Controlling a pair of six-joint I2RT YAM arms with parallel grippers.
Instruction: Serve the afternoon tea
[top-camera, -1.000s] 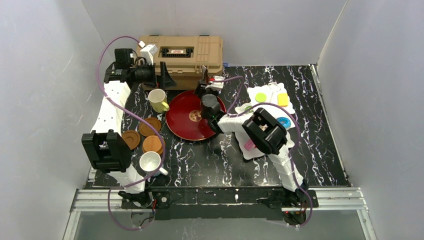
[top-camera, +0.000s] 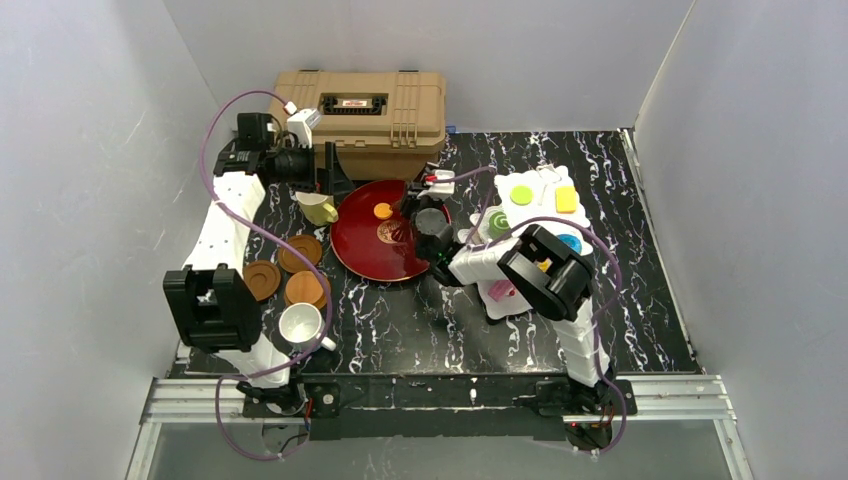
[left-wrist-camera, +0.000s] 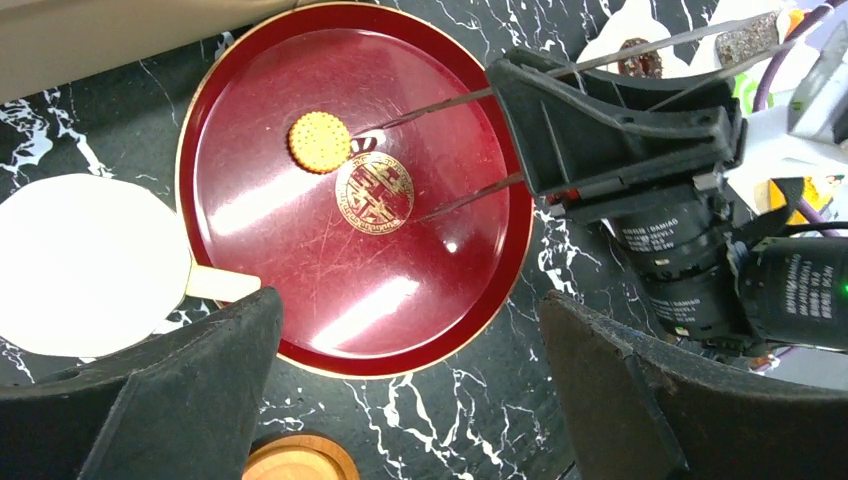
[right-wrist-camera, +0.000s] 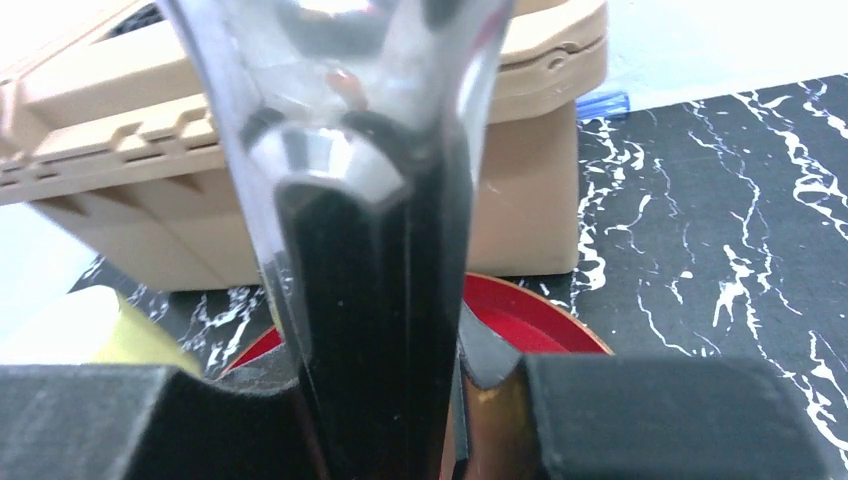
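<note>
A round yellow biscuit (left-wrist-camera: 319, 142) rests on the red tray (left-wrist-camera: 330, 345), beside its gold emblem. My right gripper (top-camera: 410, 198), above the tray's right side, is shut on thin metal tongs (left-wrist-camera: 460, 98). The two tong tips are spread apart; one ends close by the biscuit's edge. Up close in the right wrist view, the shiny tongs (right-wrist-camera: 345, 170) block much of the scene. My left gripper (top-camera: 335, 172) stands open with nothing between its fingers, over the tray's back left. Just below it is a pale yellow cup (top-camera: 318, 210), its handle towards the tray.
A tan toolbox (top-camera: 360, 110) stands close behind the tray. Brown coasters (top-camera: 262, 280) and a white cup (top-camera: 302, 325) occupy the left side. White dishes with colourful sweets (top-camera: 540, 195) lie right, partly under my right arm. The front middle is clear.
The right gripper has swung to the right and the tongs have tilted; the biscuit on the tray now shows. My left gripper has come slightly forward, covering part of the yellow cup.
</note>
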